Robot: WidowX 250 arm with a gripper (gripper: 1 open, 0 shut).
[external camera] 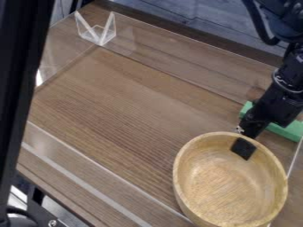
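Note:
My black gripper point(246, 126) reaches in from the right edge of the camera view, its tip low just behind the rim of a round wooden bowl point(225, 191). A green block point(284, 129) lies behind the bowl, partly hidden under the gripper. A small dark piece point(244, 149) sits at the bowl's back right rim, just below the fingertips. The fingers are dark, and the bowl's rim is held between them.
A clear plastic stand point(95, 31) is at the back left. The middle and left of the wooden table point(119, 106) are clear. A dark vertical frame runs along the left edge.

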